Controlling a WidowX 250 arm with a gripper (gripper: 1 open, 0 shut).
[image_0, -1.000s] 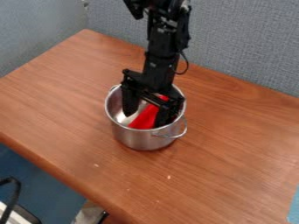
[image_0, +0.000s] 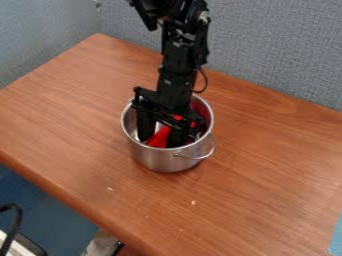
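Observation:
A steel pot (image_0: 166, 159) with side handles stands on the wooden table. My black gripper (image_0: 168, 128) is lowered down inside it, over a red object (image_0: 158, 139) lying in the pot. The fingertips are mostly hidden among the dark shapes and the pot's walls, so whether they are open or shut on anything does not show.
The wooden table (image_0: 74, 110) is bare to the left and right of the pot. Grey padded walls (image_0: 281, 50) rise behind it. A dark cable (image_0: 11, 230) and other items sit below the table's lower left edge.
The arm and gripper have moved a little lower into the pot over the last second, covering more of the red object. The pot stands about where it was.

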